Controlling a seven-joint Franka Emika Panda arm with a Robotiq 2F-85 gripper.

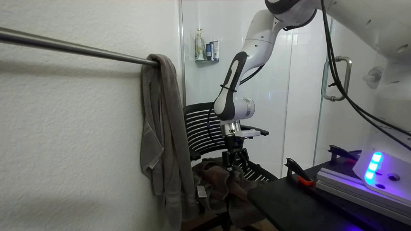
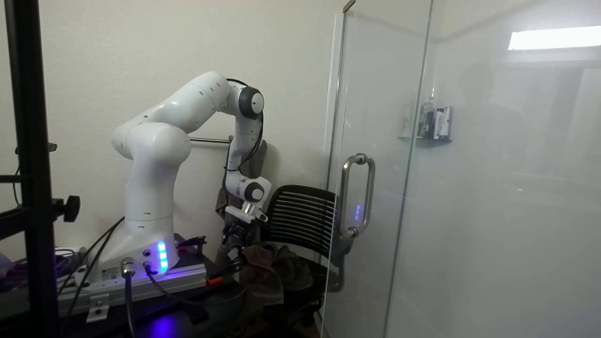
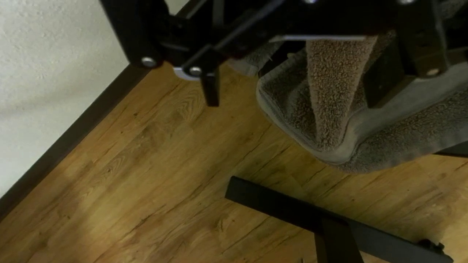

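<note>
A crumpled brown-grey towel lies on the seat of the black chair, partly hanging over its front edge. My gripper points down just above this towel, its fingers standing apart. From the other side, exterior view 2 has the towel below and to the right of the gripper. In the wrist view a folded towel edge reaches into the space between the spread fingers, closer to the right one; whether either finger touches the cloth I cannot tell.
A grey towel hangs from the metal rail on the left wall. The black table with clamps stands right of the chair. A glass shower door is beyond the chair. Chair legs stand on the wooden floor.
</note>
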